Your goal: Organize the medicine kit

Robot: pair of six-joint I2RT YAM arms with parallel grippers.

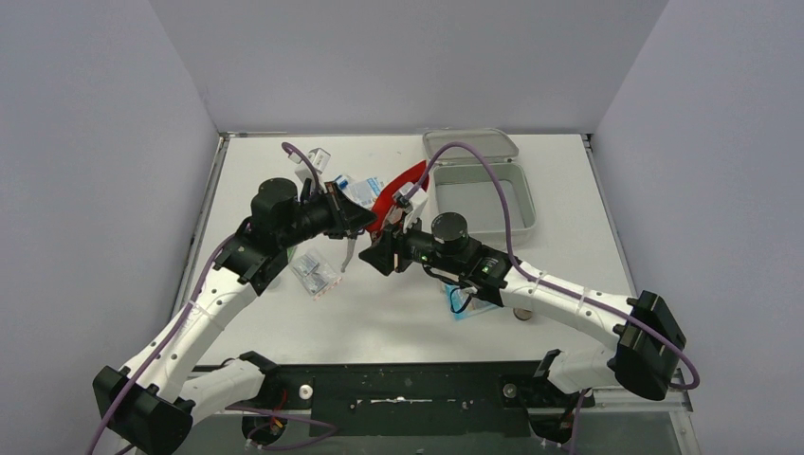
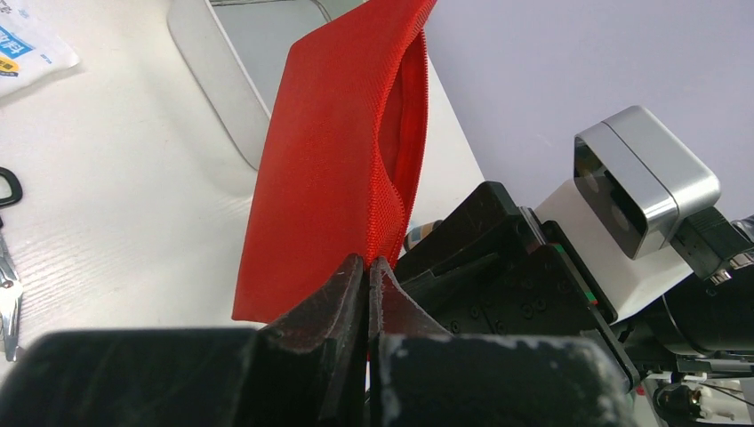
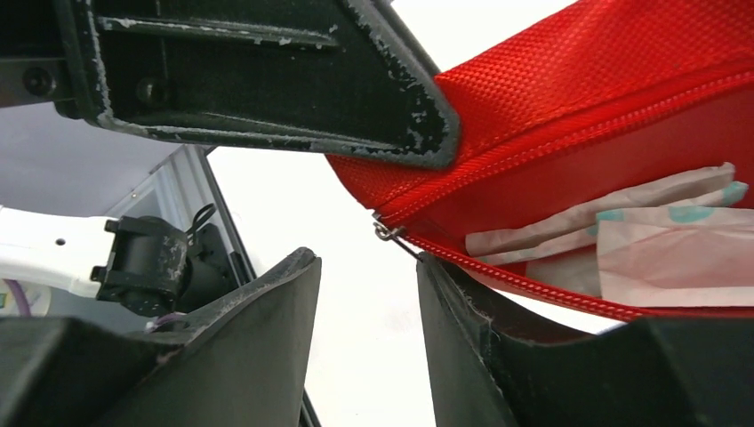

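The red zip pouch (image 1: 398,191) hangs in the air, with my left gripper shut on its lower corner. In the right wrist view, the open mouth of the pouch (image 3: 525,151) shows pale wrapped packets (image 3: 676,253) inside, and a small metal zipper pull (image 3: 387,231) dangles from its near corner. My right gripper is part open just under that corner. The pull's dark tip reaches one of its fingers (image 3: 436,280); nothing is clamped. A left finger (image 3: 267,80) fills the upper left of that view.
The grey box (image 1: 526,194), lid open, stands at the back right. Several items lie on the table: a clear bag (image 1: 315,273), a blue-white packet (image 1: 363,192), a blue bag (image 1: 460,301) partly under my right arm, and scissors (image 2: 9,294). The front middle is clear.
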